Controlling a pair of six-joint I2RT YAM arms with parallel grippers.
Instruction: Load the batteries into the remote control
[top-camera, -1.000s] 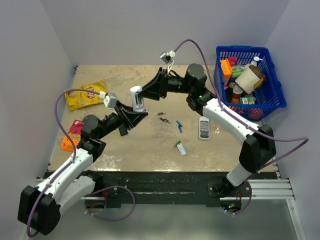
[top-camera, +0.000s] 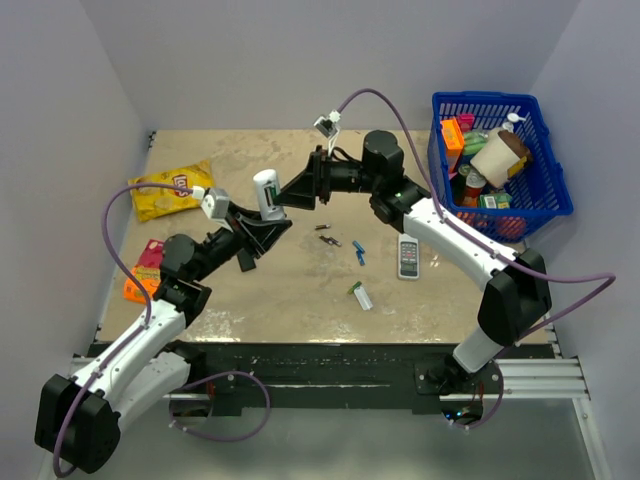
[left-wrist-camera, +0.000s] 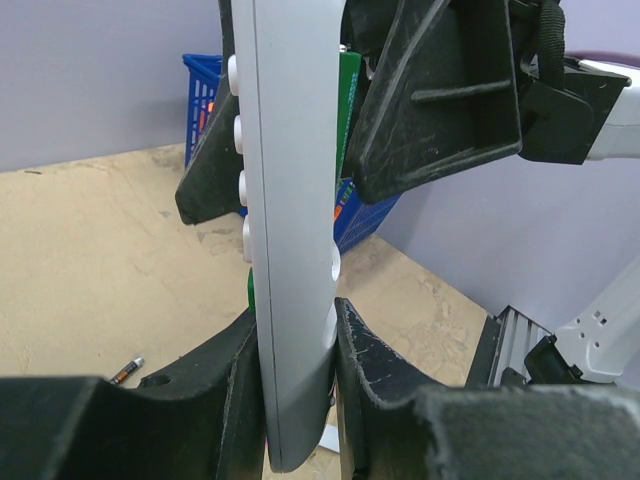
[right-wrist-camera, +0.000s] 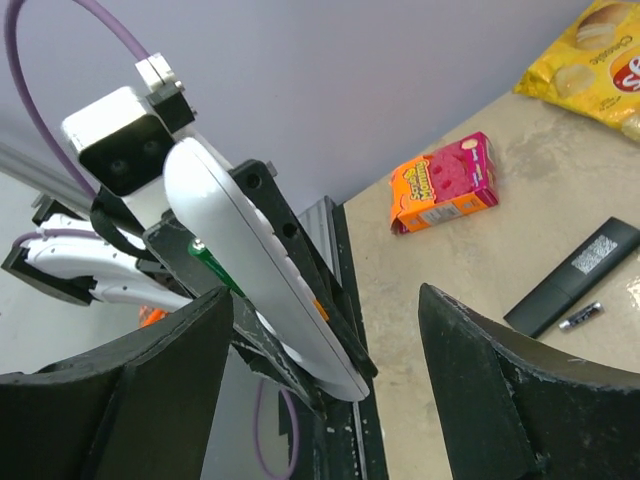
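Observation:
A white remote control (top-camera: 268, 190) is held upright by my left gripper (top-camera: 268, 225), shut on it; its green inside and buttons show at the sides in the left wrist view (left-wrist-camera: 292, 250). Just beside its top is my right gripper (top-camera: 305, 190), open, its fingers spread either side of the remote in the right wrist view (right-wrist-camera: 370, 350). On the table lie small batteries (top-camera: 360, 250), darker cells (top-camera: 329, 240) and a green-and-white piece (top-camera: 362, 297). A grey remote (top-camera: 408, 256) lies to the right.
A full blue basket (top-camera: 545, 170) stands at the back right. A yellow chip bag (top-camera: 160, 200), an orange-pink box (right-wrist-camera: 440, 185) and a dark object (right-wrist-camera: 570, 275) lie at the left. The middle of the table is mostly clear.
The remote in my left gripper has shifted slightly left and toward the back. The right gripper has moved a little left from where it was a second ago.

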